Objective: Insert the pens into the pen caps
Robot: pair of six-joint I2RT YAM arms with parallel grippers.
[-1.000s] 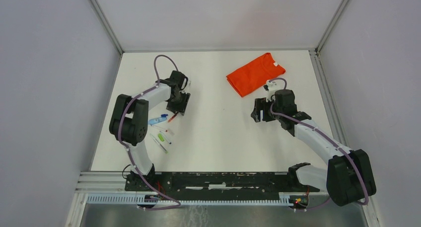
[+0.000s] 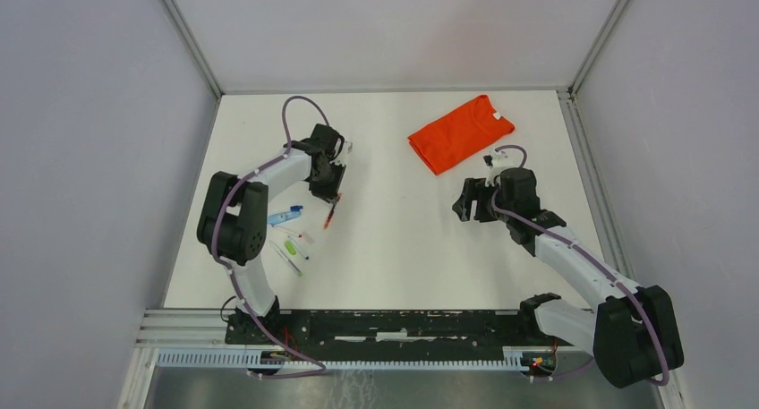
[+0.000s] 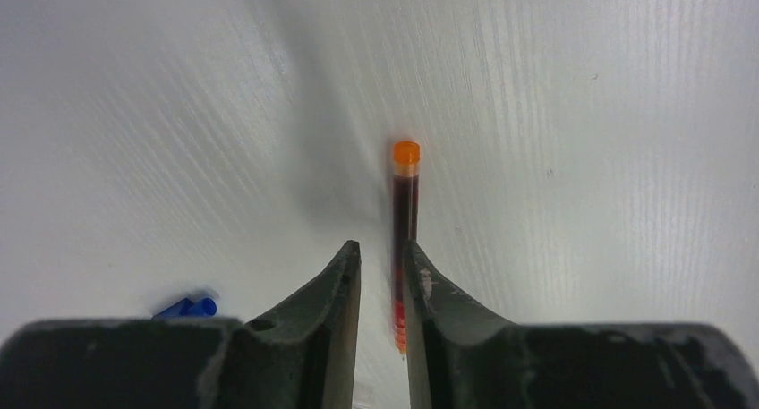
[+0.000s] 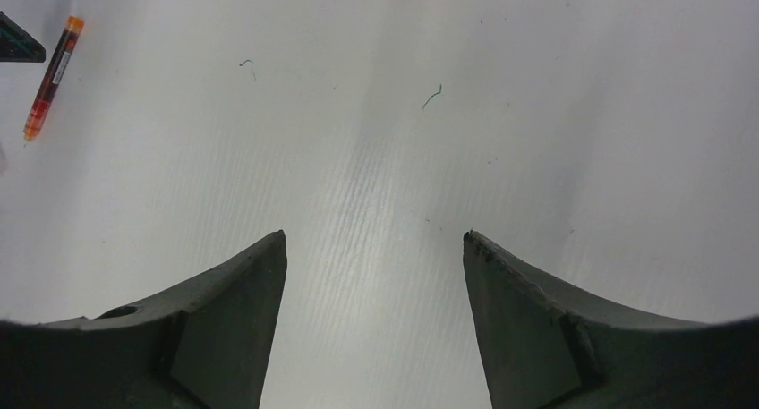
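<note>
A dark red pen with an orange end (image 3: pixel 405 194) lies on the white table, clear of the other pens. My left gripper is over its lower part, a narrow gap between its fingers; the right-hand finger overlaps the pen, and whether they touch is unclear. The pen (image 4: pixel 54 80) also shows at the upper left of the right wrist view, close by the left fingertip. My right gripper hovers part open above bare table. Thin pens (image 2: pixel 286 259), a bright green piece (image 2: pixel 290 247) and a light blue item (image 2: pixel 284 217) lie at the table's left.
A folded orange-red cloth (image 2: pixel 460 133) rests at the back right. Between the two arms the table (image 2: pixel 403 239) is clear. The light blue item's darker blue end (image 3: pixel 186 307) appears lower left in the left wrist view.
The red pen has shifted right and turned to lie steeper in the top view. My left gripper has moved slightly right with it; the right gripper has moved slightly right and toward the front.
</note>
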